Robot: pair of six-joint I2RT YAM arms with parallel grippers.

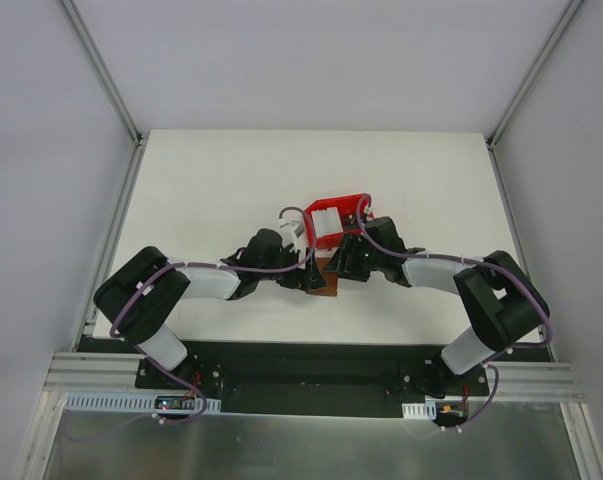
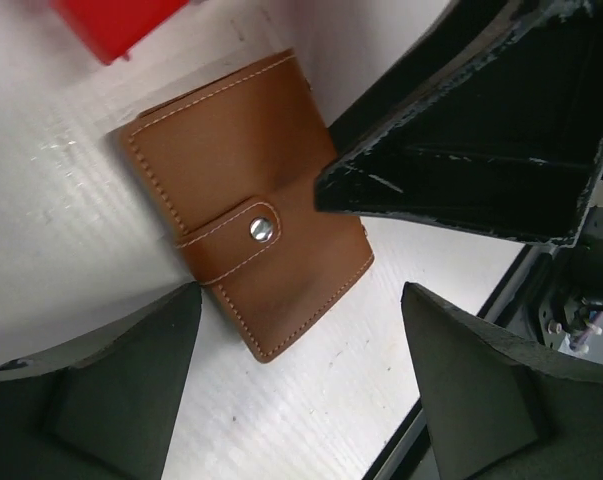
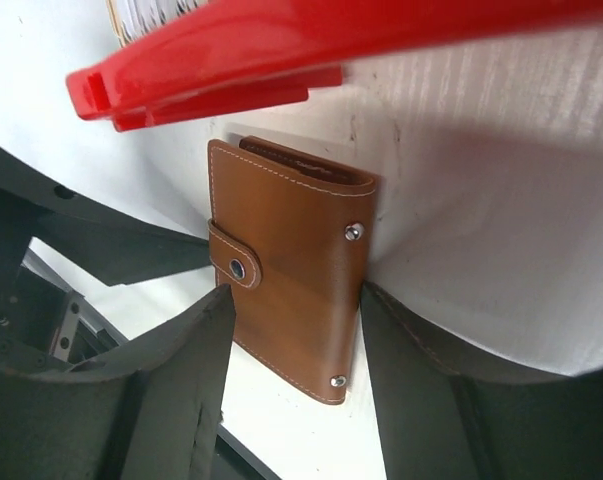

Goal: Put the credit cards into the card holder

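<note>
The brown leather card holder (image 1: pixel 322 283) lies closed on the table, its snap strap fastened, between my two grippers. In the left wrist view the holder (image 2: pixel 246 205) is ahead of the left gripper, whose fingers stand wide apart and open. My right gripper is open too, with its fingers either side of the holder (image 3: pixel 286 270) near the riveted spine; whether they touch it I cannot tell. White cards (image 1: pixel 327 222) stand in the red tray (image 1: pixel 336 241) behind the holder.
The red tray (image 3: pixel 281 50) stands close behind the holder, with a dark compartment at its right. A black finger of the right gripper reaches over the holder, so the two arms are close together. The table (image 1: pixel 221 180) is otherwise clear to the back and sides.
</note>
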